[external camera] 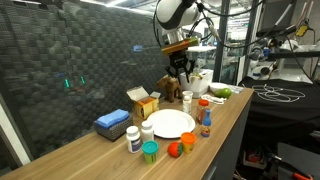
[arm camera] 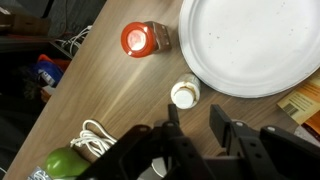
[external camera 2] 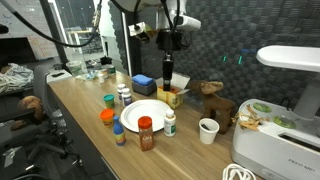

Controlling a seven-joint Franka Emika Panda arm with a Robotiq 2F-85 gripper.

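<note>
My gripper hangs above the counter, its fingertips apart and nothing visible between them. Beyond those fingertips in the wrist view stands a small bottle with a white cap point(arm camera: 185, 93), upright on the wood. Exterior view 2 shows this white-capped bottle point(external camera 2: 169, 123) beside the plate, below and to the right of the gripper point(external camera 2: 162, 92). A large round white plate point(external camera: 172, 123) lies flat on the counter. The red-lidded jar point(arm camera: 141, 39) stands near the bottle, close to the plate's rim.
Around the plate are a blue bottle point(external camera 2: 118, 130), an orange cup point(external camera: 187, 142), a teal cup point(external camera: 150, 150), a cardboard box point(external camera: 143, 102) and a white mug point(external camera 2: 208, 130). A brown animal figure point(external camera 2: 217, 107) stands by the wall. Bare wood shows along the front edge.
</note>
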